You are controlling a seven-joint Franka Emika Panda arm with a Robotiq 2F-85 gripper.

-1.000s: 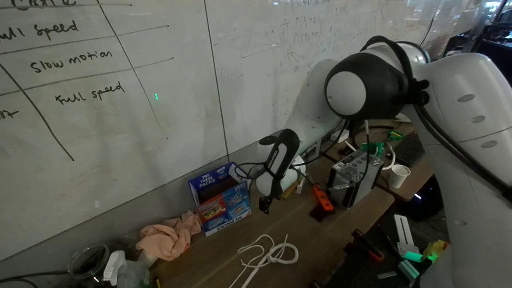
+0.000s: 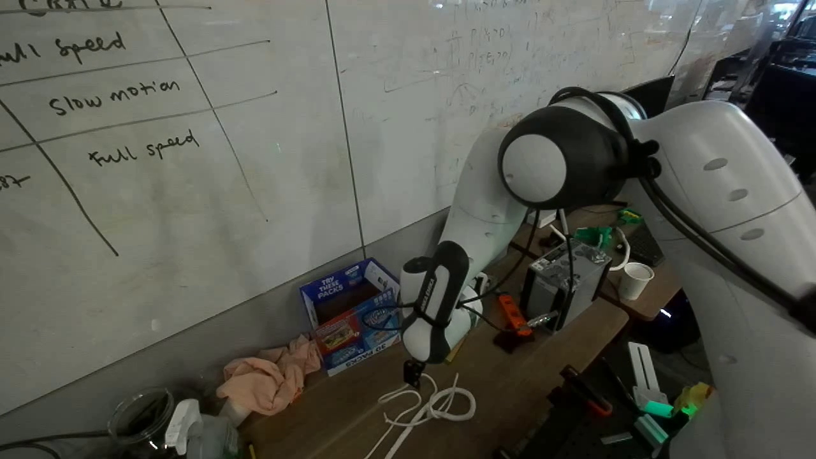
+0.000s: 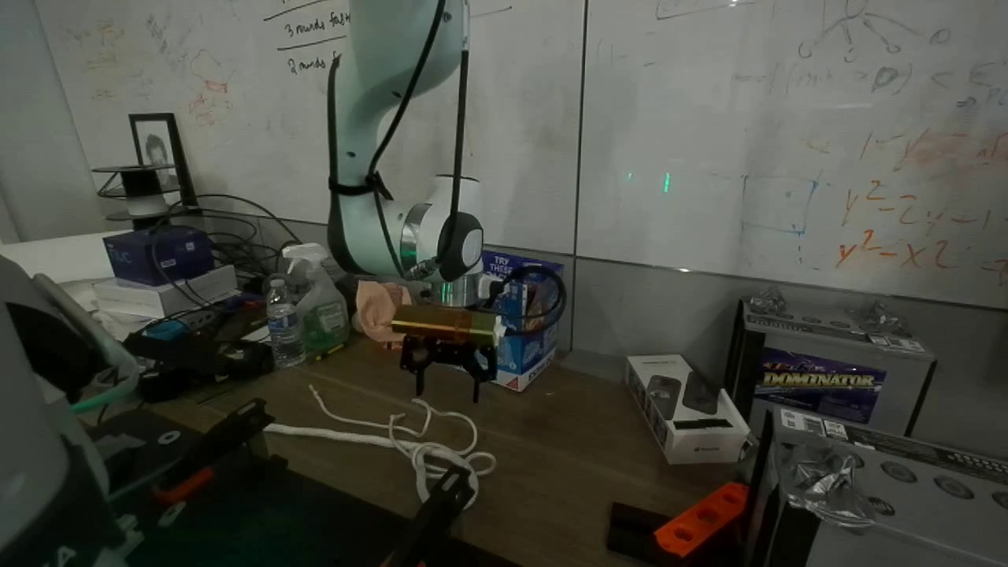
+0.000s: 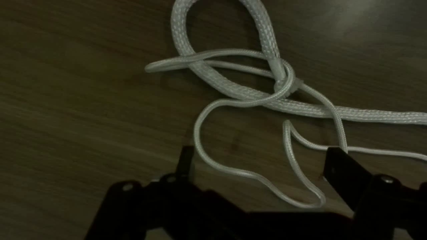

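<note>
A white rope [image 2: 456, 417] lies loosely looped on the brown table, its thick part bent into an eye and a thinner cord [image 4: 243, 173] crossing over it. My gripper [image 3: 449, 387] points down above the table, open, with no object held. In the wrist view the gripper has its two fingers [image 4: 184, 162] spread wide, and a bend of the thin cord shows in the gap below them. The thick rope [image 4: 224, 86] lies beyond the fingertips, and its tail runs out at the right. From exterior view 2, the fingertips appear clear of the rope.
An open blue snack box [image 2: 353, 317] and a peach cloth [image 2: 269, 377] sit along the whiteboard. An orange tool [image 3: 702, 520], a white box [image 3: 687, 416] and grey battery-like boxes [image 3: 841, 368] stand to the right. Spray and water bottles [image 3: 284, 321] are at the left.
The arm has come down and a little leftward in exterior view 1, bringing the gripper from beside the snack box to just above the rope. The rope looks unmoved.
</note>
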